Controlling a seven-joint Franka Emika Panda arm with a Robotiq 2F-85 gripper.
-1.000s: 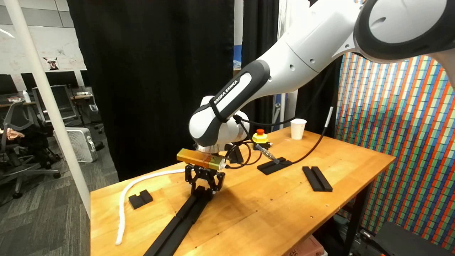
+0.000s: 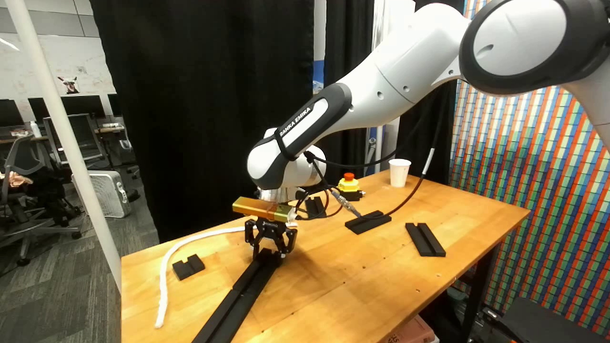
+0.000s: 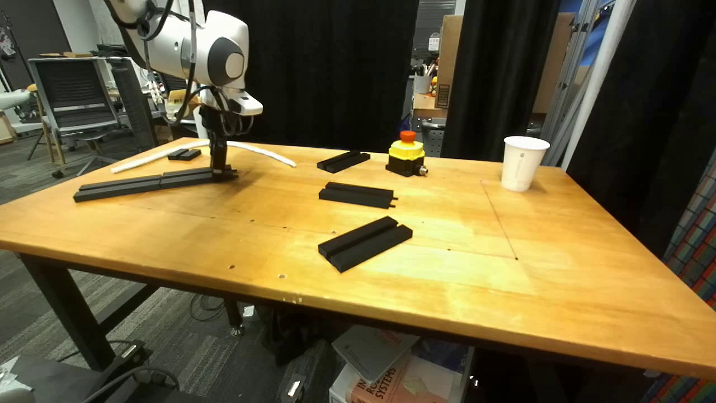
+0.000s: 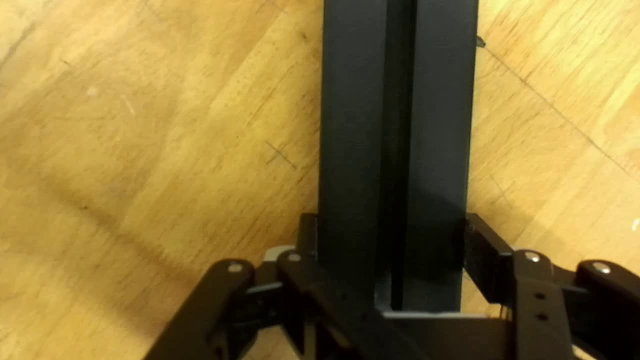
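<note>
My gripper is shut across the far end of a grooved black channel piece, one finger on each side of it. Seen from the wrist, the fingers press against the piece's outer walls, and its groove runs lengthwise between them. The held piece lies low, at table level; whether it touches the wood cannot be told. Its other end meets a second black channel piece, making one nearly straight line with a visible seam. Any small gap at that seam is too fine to judge.
A white tube curves along the left, near a short black block. Loose channel pieces lie mid-table. An emergency stop and a paper cup stand farther back. The table's front right is clear.
In exterior view 1, my gripper and the held piece have shifted slightly left. The sideways step at the seam looks smaller. The second piece shows little or no movement.
</note>
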